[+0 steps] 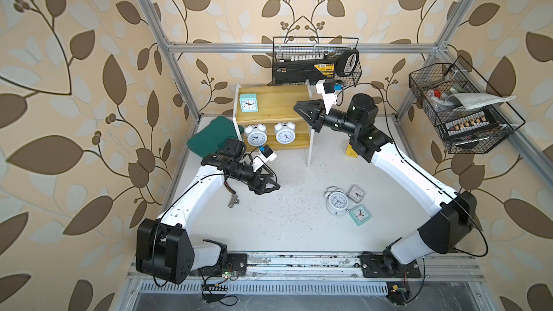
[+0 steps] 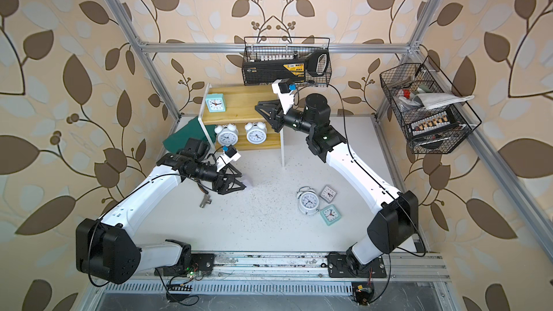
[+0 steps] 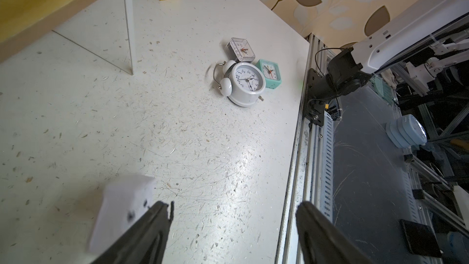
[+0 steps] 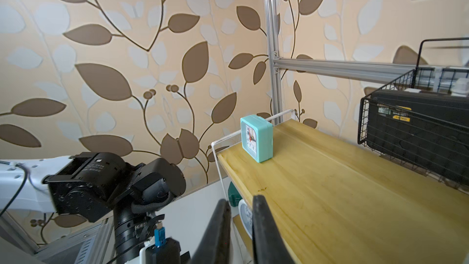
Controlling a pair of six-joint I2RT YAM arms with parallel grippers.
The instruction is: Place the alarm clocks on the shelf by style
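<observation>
My right gripper is at the front edge of the upper shelf (image 4: 337, 200), its fingers close together and no clock visible between them. A blurred white box-like thing (image 3: 122, 210), with no clock face showing, is beside my left gripper. The left fingers stand wide apart with nothing between. On the upper shelf's left sits a teal square clock (image 1: 248, 103). Two white twin-bell clocks, one left (image 1: 256, 134) and one right (image 1: 285, 133), stand on the lower shelf.
On the table at right are a white twin-bell clock (image 1: 336, 201), a small clear-cased square clock (image 1: 356, 193) and a teal square clock (image 1: 360, 214), close together. A green cloth-like item (image 1: 210, 136) lies left of the shelf. The table's middle front is clear.
</observation>
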